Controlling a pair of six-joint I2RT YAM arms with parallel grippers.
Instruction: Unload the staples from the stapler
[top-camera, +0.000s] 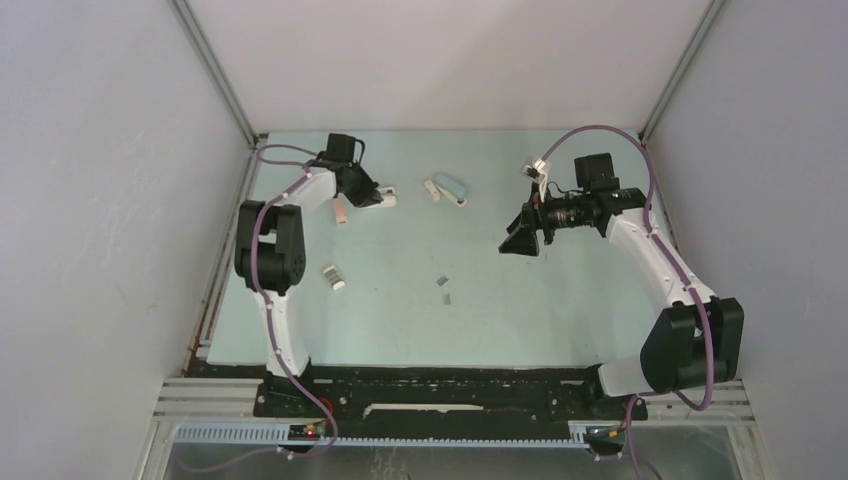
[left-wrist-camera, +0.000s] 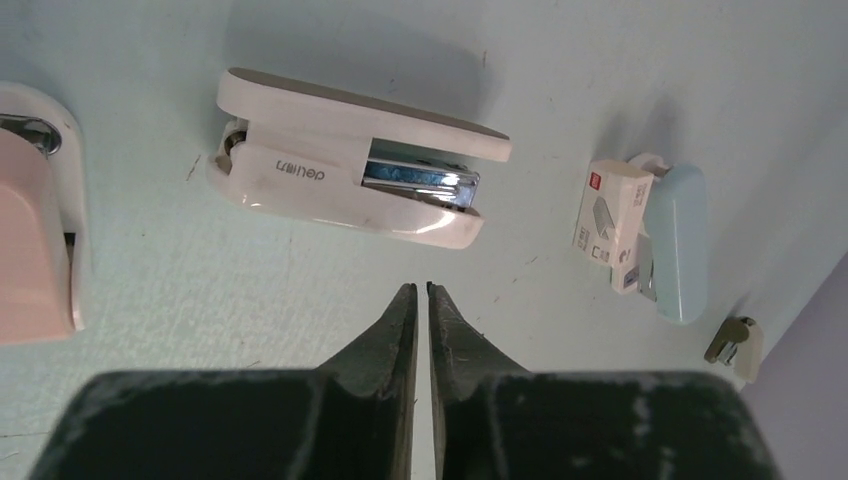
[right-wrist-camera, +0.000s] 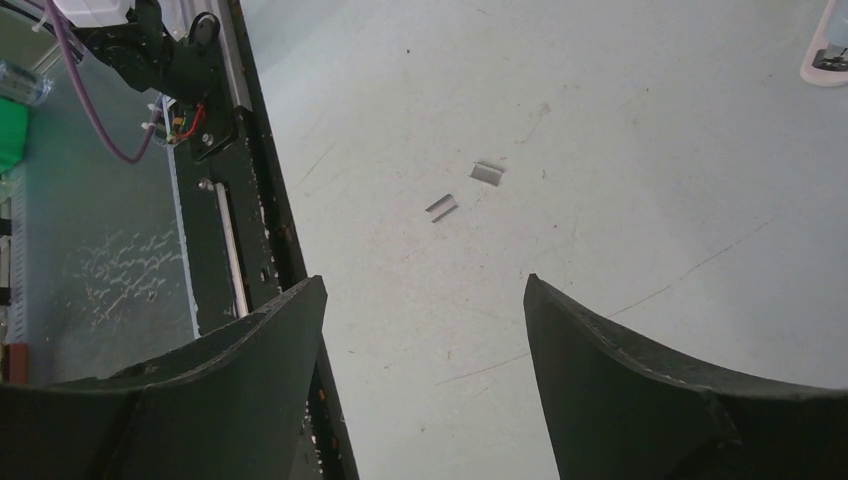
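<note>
A cream-white stapler (left-wrist-camera: 345, 165) lies on its side in the left wrist view, its upper arm swung partly apart from the base. In that gap the metal magazine (left-wrist-camera: 420, 180) shows; I cannot tell whether staples are in it. My left gripper hovers over the table beside the stapler, a narrow gap between its fingers and nothing in it. The top view shows this stapler (top-camera: 382, 200) partly covered by the left gripper. Out to the right, my right gripper stands open and empty above bare table.
Two small staple strips (right-wrist-camera: 441, 208) lie on the front middle of the table. A pink stapler (left-wrist-camera: 30, 230), a blue stapler (left-wrist-camera: 678, 245), a small box (left-wrist-camera: 610, 212) and a striped white item (top-camera: 334, 277) rest around. A small brown-and-cream stapler lies on the table's right, under my right arm.
</note>
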